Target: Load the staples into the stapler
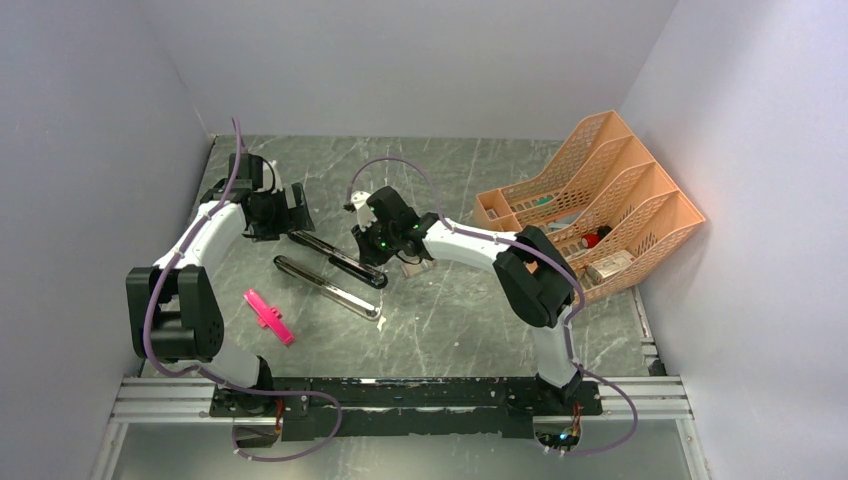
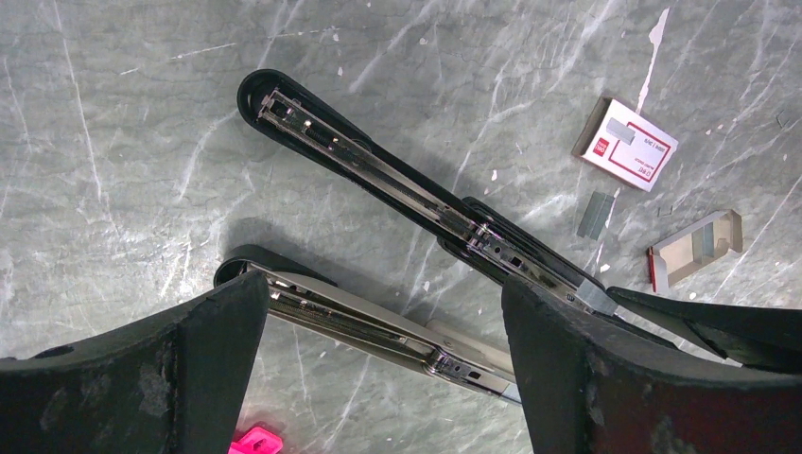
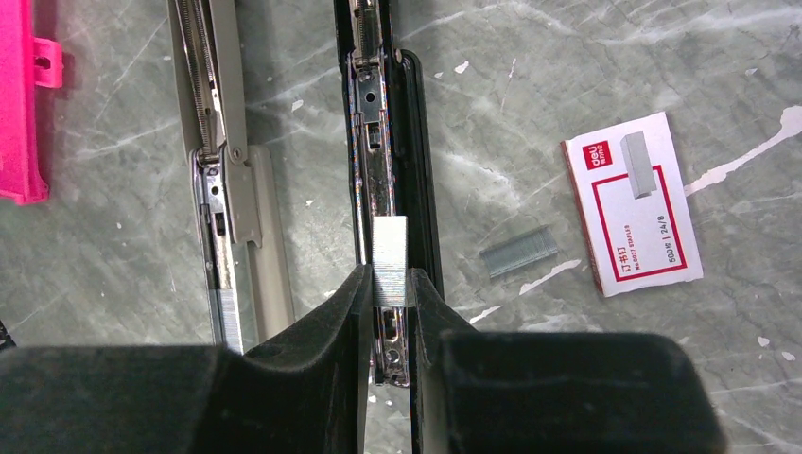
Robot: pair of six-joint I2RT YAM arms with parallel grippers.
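The black stapler [image 2: 378, 175] lies opened flat, its metal channel exposed. Over the front end of that channel, a staple strip [image 3: 390, 248] sits between the fingertips of my right gripper, which is shut on it. The strip lines up with the channel; whether it is fully seated I cannot tell. Above the black stapler, my left gripper hangs open and empty. A beige stapler [image 3: 270, 227], also opened, lies beside the black one, with staples [image 3: 227, 317] in its front end. Another staple strip [image 3: 518, 253] rests on the table.
A white staple box [image 3: 648, 218] with a short strip pictured on top lies right of the black stapler, near an open box tray [image 2: 695, 248]. A pink stapler [image 1: 267, 316] lies at front left. An orange organizer [image 1: 600, 210] stands right; the table's front middle is clear.
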